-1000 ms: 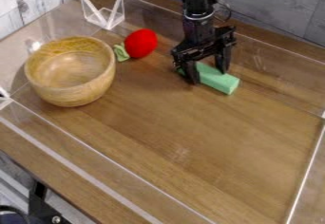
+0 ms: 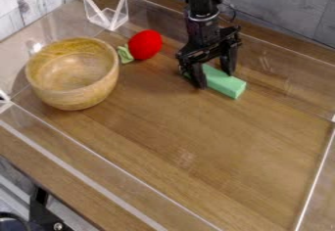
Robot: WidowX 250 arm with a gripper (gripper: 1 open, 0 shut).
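My black gripper [image 2: 210,69] reaches down from the top centre onto a light green block [image 2: 221,84] lying on the wooden table, its fingers at the block's left part and sides. Whether the fingers are closed on the block is not clear at this size. Left of it lie a red round object [image 2: 145,43] with a small green piece [image 2: 124,55] beside it.
A large wooden bowl [image 2: 72,76] stands at the left. A clear plastic holder [image 2: 108,13] is at the upper left. The front and right of the table [image 2: 197,166] are clear, with a wall behind.
The gripper has shifted very slightly over the green block; the block and the other objects look unmoved.
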